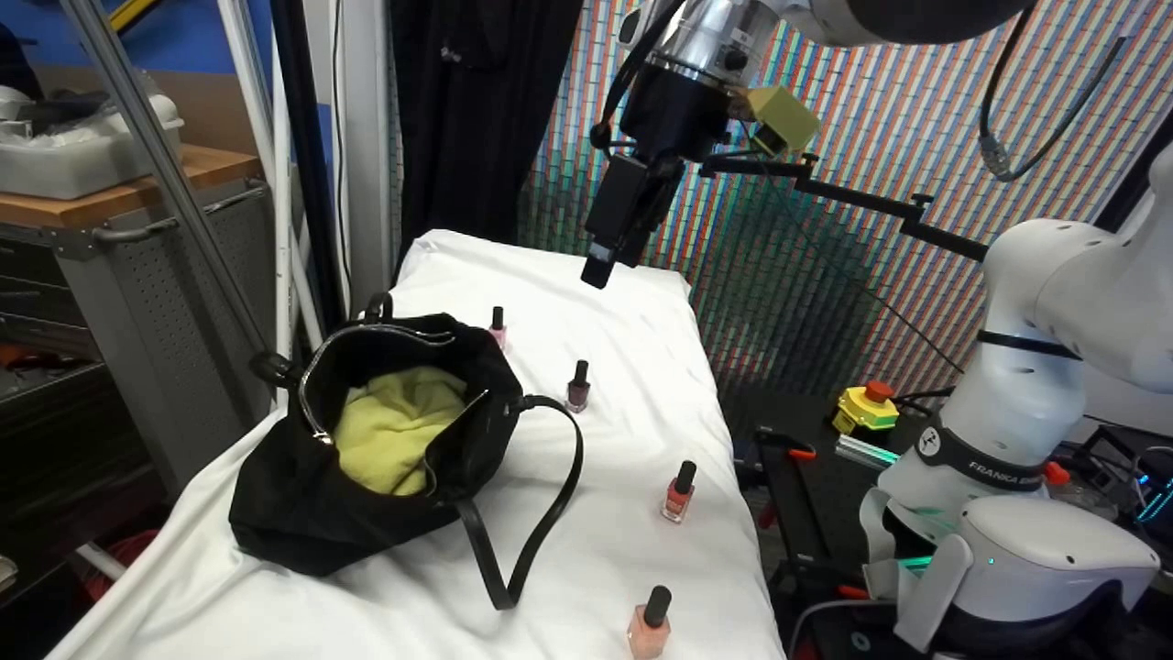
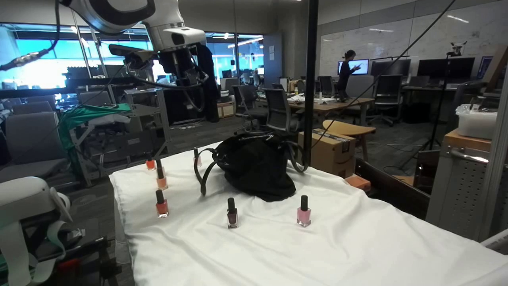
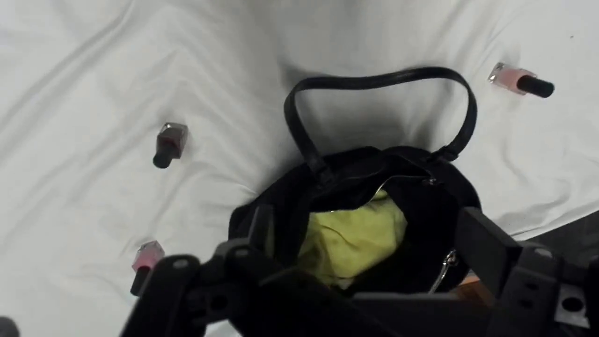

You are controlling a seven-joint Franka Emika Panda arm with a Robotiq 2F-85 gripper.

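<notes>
A black handbag sits on the white-covered table, its mouth open, with yellow-green cloth inside. My gripper is high above the table's far part, open and empty. In the wrist view, the bag's mouth and the yellow cloth appear between its spread fingers. Small black-capped bottles stand around the bag: pink, dark plum, red, peach and orange-red. A pale pink bottle stands past the strap.
The bag's strap loops out over the cloth. The white table cover is bare on the near side in exterior view 2. My white robot arm's base stands beyond the table's right edge, with a yellow emergency-stop box nearby.
</notes>
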